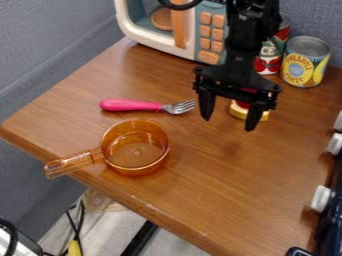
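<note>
My black gripper (229, 106) hangs over the table's back middle with its fingers spread open, nothing clearly between them. Just behind it a small yellow round item with red on top (261, 114) sits on the table, partly hidden by the gripper. A pink-handled fork (131, 105) lies to the left, and an orange translucent pot with handle (135, 147) stands at the front left.
A toy microwave (173, 25) stands at the back, with cans (306, 63) to the right. A dark appliance with white knobs (329, 219) lines the right edge. The table's front middle (241, 200) is clear.
</note>
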